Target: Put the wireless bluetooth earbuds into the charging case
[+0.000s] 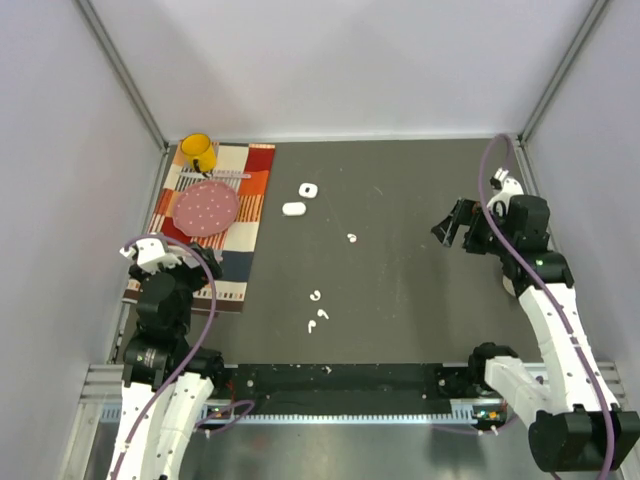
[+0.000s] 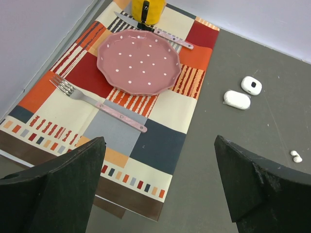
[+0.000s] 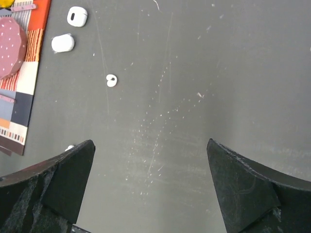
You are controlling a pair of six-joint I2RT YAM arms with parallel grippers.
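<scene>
Two small white cases lie on the grey table right of the placemat: a squarish one with a dark spot (image 1: pixel 308 190) and an oblong one (image 1: pixel 294 209). Both lids are closed. One white earbud (image 3: pixel 112 80) rests alone near mid-table. Nearer the front are three more white earbuds: an upper (image 1: pixel 316 295), a middle (image 1: pixel 322 314) and a lower one (image 1: pixel 311 327). My left gripper is open and empty above the placemat's front right part. At the right side, my right gripper hangs open over bare table, away from every earbud.
A striped placemat (image 2: pixel 150 182) covers the left side, bearing a pink dotted plate (image 2: pixel 138 60), a fork (image 2: pixel 112 111), a knife (image 2: pixel 172 38) and a yellow mug (image 1: pixel 198 152). Walls (image 1: pixel 350 70) enclose the back and sides. The table's middle and right are mostly clear.
</scene>
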